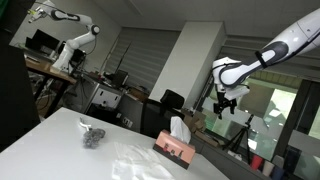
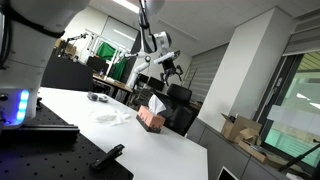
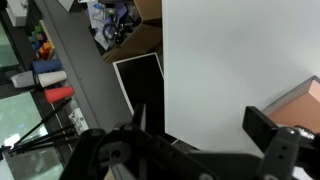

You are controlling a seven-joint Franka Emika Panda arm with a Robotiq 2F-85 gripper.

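Note:
High over the table's far right side, my gripper hangs from the arm in exterior view 1. The wrist view shows its black fingers spread wide with only bare white table between them, so it is open. A pinkish-brown tissue box with a white tissue sticking up stands on the white table below, apart from the gripper. Part of this box shows at the right edge of the wrist view. A white cloth lies flat beside the box. Farther left sits a small crumpled grey object.
Beyond the table edge, the wrist view shows a black flat panel, a cardboard box and coloured items on a side surface. Much of the white tabletop is bare. Cardboard boxes stand at the right in exterior view 2.

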